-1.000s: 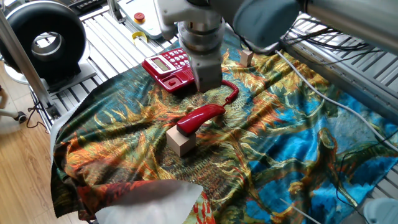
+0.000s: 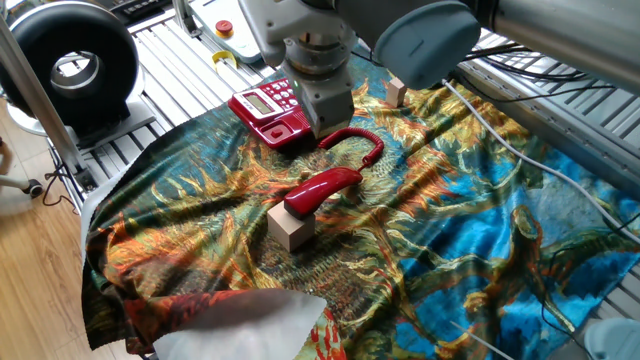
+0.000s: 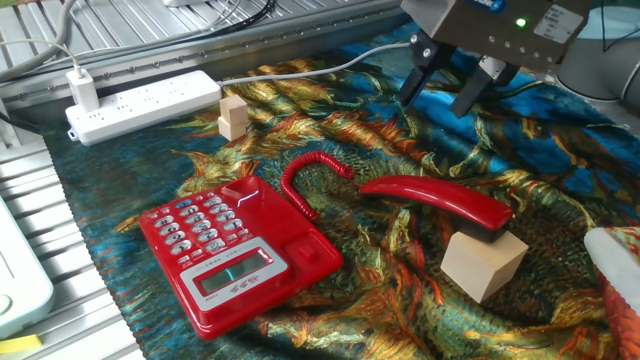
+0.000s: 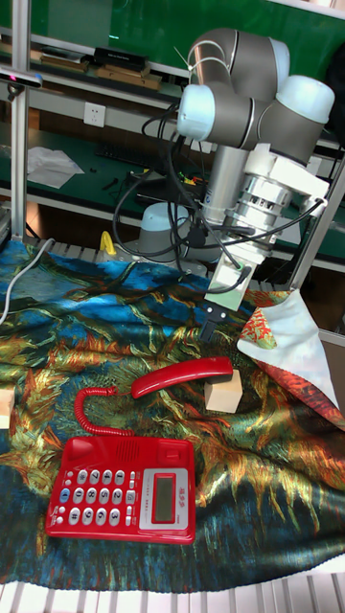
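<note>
A red desk telephone (image 3: 285, 225) lies on the patterned cloth, its cradle empty. Its red handset (image 3: 430, 192) is off the base, one end propped on a wooden block (image 3: 484, 266); a coiled red cord (image 3: 300, 180) joins the two. Above the cloth, behind the handset in the second exterior view, hangs my gripper (image 3: 432, 95) with its two dark fingers spread apart. Nothing sits between them, and they are clear of the handset. In the first exterior view the wrist (image 2: 328, 100) hides the fingertips.
A white power strip (image 3: 145, 106) and two small stacked wooden blocks (image 3: 232, 118) sit beyond the phone. A white cable (image 2: 540, 160) runs across the cloth. One cloth corner (image 4: 296, 339) is folded over, near the propped handset. A red emergency button (image 2: 223, 28) is off the cloth.
Over the last second, my wrist has shifted slightly up and left in the first exterior view, uncovering more of the cord. Handset, phone and blocks stay in place.
</note>
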